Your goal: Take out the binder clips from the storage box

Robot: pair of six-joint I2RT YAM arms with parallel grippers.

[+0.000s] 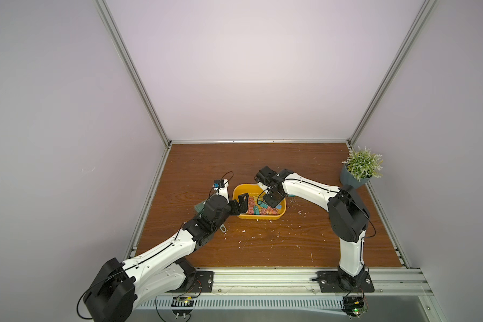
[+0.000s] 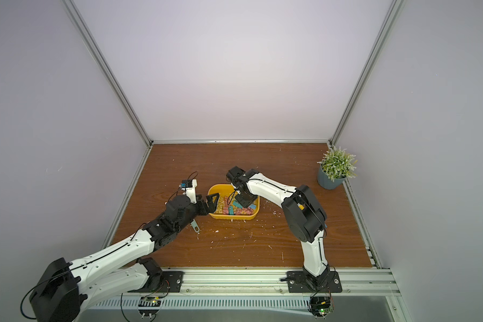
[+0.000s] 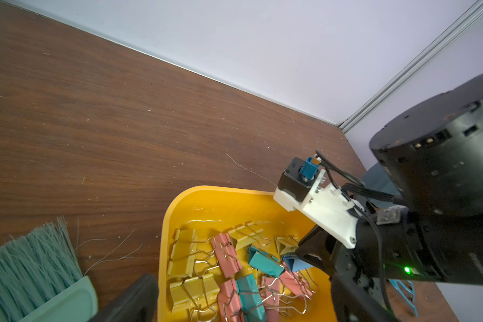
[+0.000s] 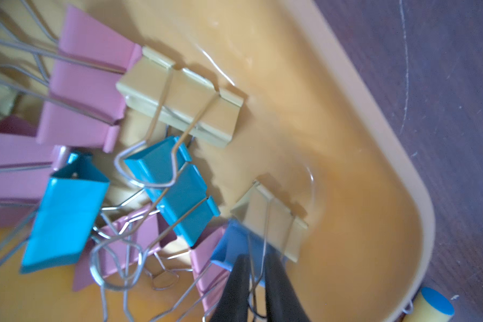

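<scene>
The yellow storage box (image 3: 177, 199) holds pink, yellow, teal and blue binder clips (image 4: 182, 99), some with wire handles overlapping. My right gripper is down inside the box over a blue clip (image 4: 228, 241) and a small yellow clip (image 4: 273, 217); its fingers are close together around a wire handle, and whether they grip it is unclear. My left gripper stands open above the box's left end, with nothing seen held between its fingers.
A green brush (image 3: 37, 273) lies left of the box. A potted plant (image 1: 362, 163) stands at the back right. The table (image 1: 198, 161) behind the box is clear; small debris lies in front.
</scene>
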